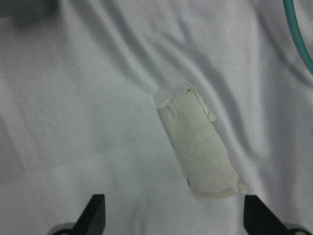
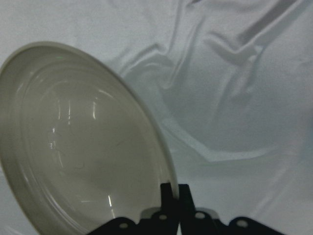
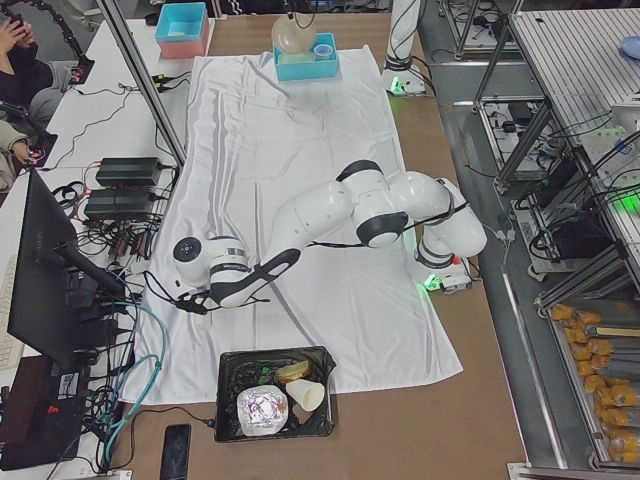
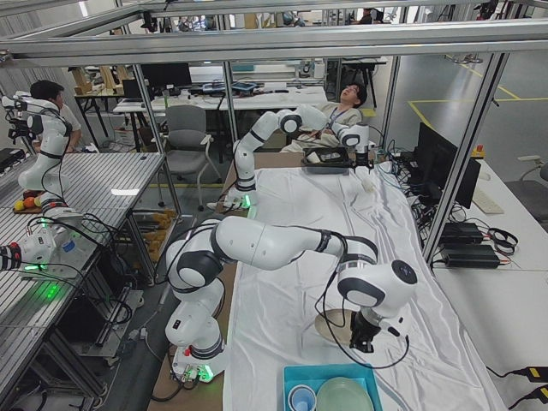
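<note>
A beige plate (image 2: 73,132) is pinched at its rim by my right gripper, shut on it; in the camera left view the plate (image 3: 292,35) is raised and tilted at the blue bin (image 3: 300,70). My left gripper stands open over the white cloth, above a flattened, crumpled whitish packet or wrapper (image 1: 198,144) with nothing between its fingers. The bin also holds a blue cup (image 4: 301,399) and a green plate (image 4: 342,396).
A black tray (image 3: 275,430) with a foil container, a white cup and a yellowish item sits at the near edge. A teal hose (image 1: 298,34) and cables run along the left side. The middle cloth is clear.
</note>
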